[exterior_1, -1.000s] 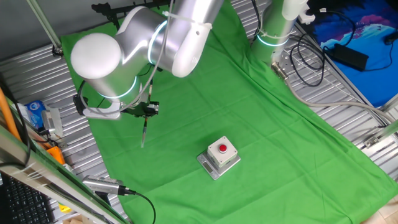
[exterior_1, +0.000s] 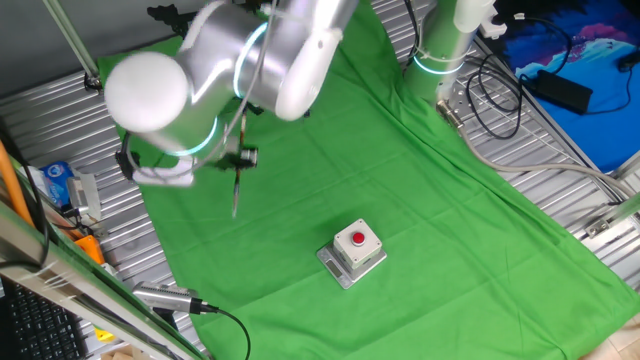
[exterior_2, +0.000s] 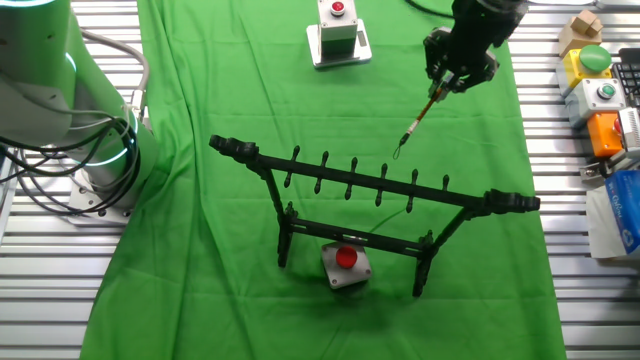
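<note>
A slim brush-like stick with a brown handle (exterior_2: 424, 112) hangs from my black gripper (exterior_2: 440, 88), a thin loop at its lower end. In exterior view 1 my gripper (exterior_1: 246, 157) is shut on this brush (exterior_1: 237, 190), which points down over the green cloth; the arm partly hides the fingers. A black rack (exterior_2: 365, 178) with several small pegs along its top bar stands in the middle of exterior view 2. The brush's loop end appears beyond the rack's top bar there, apart from it in the picture. The arm covers most of the rack in exterior view 1.
A red-button box (exterior_1: 358, 246) sits on a metal plate on the cloth. Another red-button box (exterior_2: 346, 268) lies beneath the rack. Several button boxes (exterior_2: 596, 95) line the right side of exterior view 2. Open green cloth (exterior_1: 420, 220) surrounds the plate.
My gripper has moved up the picture in exterior view 1, carrying the brush with it. The arm has shifted slightly left. The red-button box has stayed put.
</note>
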